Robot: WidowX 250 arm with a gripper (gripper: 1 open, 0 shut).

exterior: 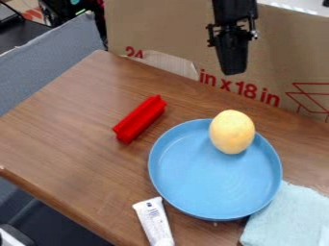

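Note:
A yellow oval object [232, 132] rests on the blue plate [214, 181], near its back edge. High above and behind it, in front of the cardboard, hangs my black gripper [233, 63], clear of the yellow object and the plate. Its fingers point down; their exact opening is hard to make out at this size.
A red bar-like object [139, 119] lies left of the plate. A white tube [153, 222] lies at the front, and a pale cloth [287, 221] at the lower right. Cardboard [154, 29] stands along the back. The table's left part [71, 135] is clear.

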